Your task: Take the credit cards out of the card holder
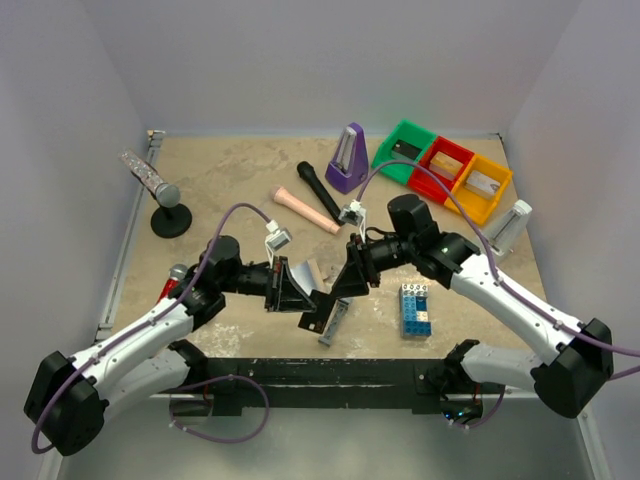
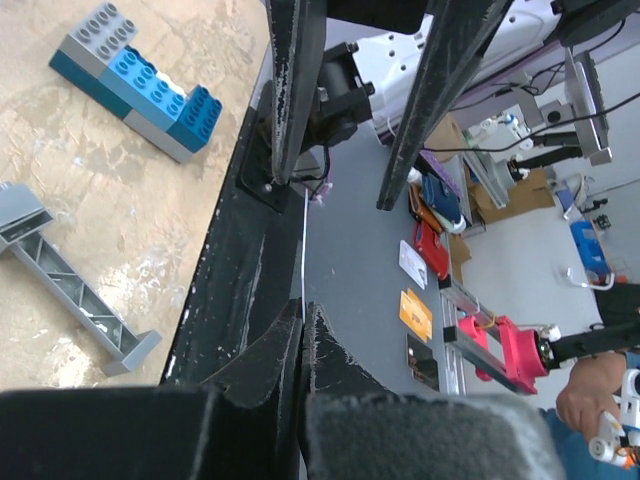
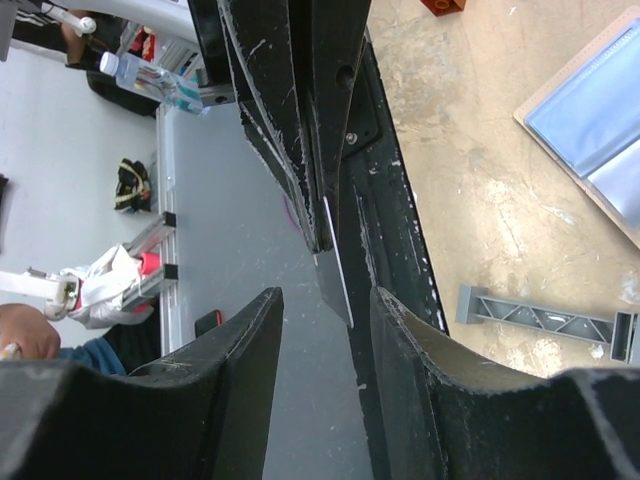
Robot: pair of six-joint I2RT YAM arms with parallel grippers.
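A thin black card (image 1: 318, 312) is held in my left gripper (image 1: 306, 302), near the table's front edge; in the left wrist view it shows only as a thin line above the shut fingers (image 2: 290, 360). My right gripper (image 1: 352, 270) is just right of and above it; in the right wrist view its fingers (image 3: 420, 370) stand part open, with the card's end between and beyond their tips. The pale card holder (image 3: 590, 120) lies open on the table, partly hidden by the arms in the top view.
A grey bracket (image 3: 530, 313) lies below the grippers, with blue bricks (image 1: 415, 310) to the right. Bins (image 1: 480, 190), a purple metronome (image 1: 348, 160), two microphones and a red cylinder stand around the back and left.
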